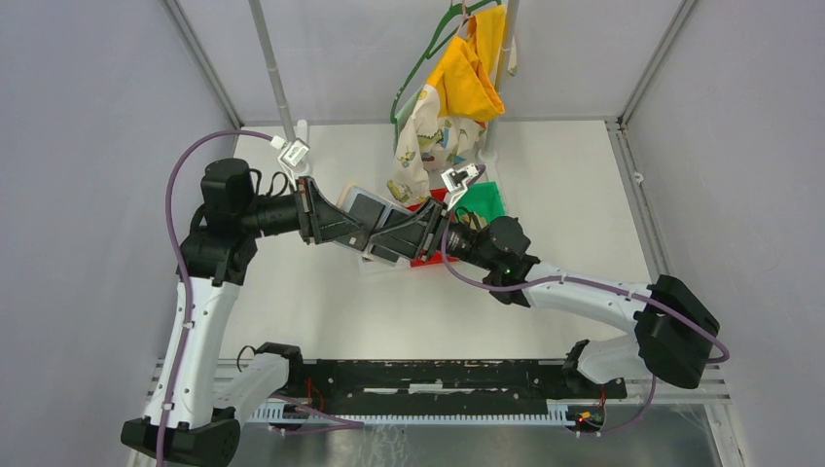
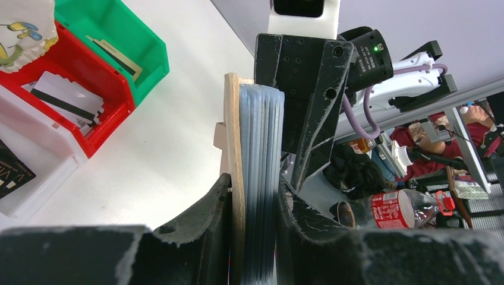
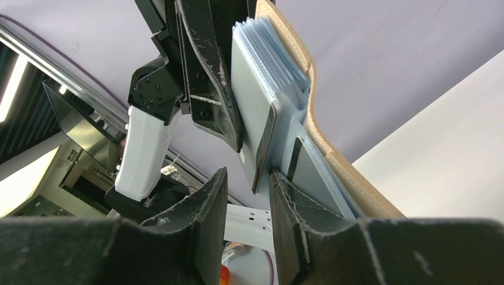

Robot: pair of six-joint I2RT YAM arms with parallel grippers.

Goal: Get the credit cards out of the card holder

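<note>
The card holder (image 1: 367, 216), a tan cover with clear blue-grey sleeves, is held in the air between both grippers. My left gripper is shut on it, its fingers either side of the stacked sleeves. My right gripper is at the holder's other end, fingers part open, with one finger against the clear sleeves, where dark card edges show. Whether that gripper has anything pinched is not clear.
Below stand a white bin (image 2: 56, 169), a red bin (image 2: 122, 113) with cards, and a green bin (image 2: 148, 47). Clothes (image 1: 433, 136) hang at the back. The board is clear to either side.
</note>
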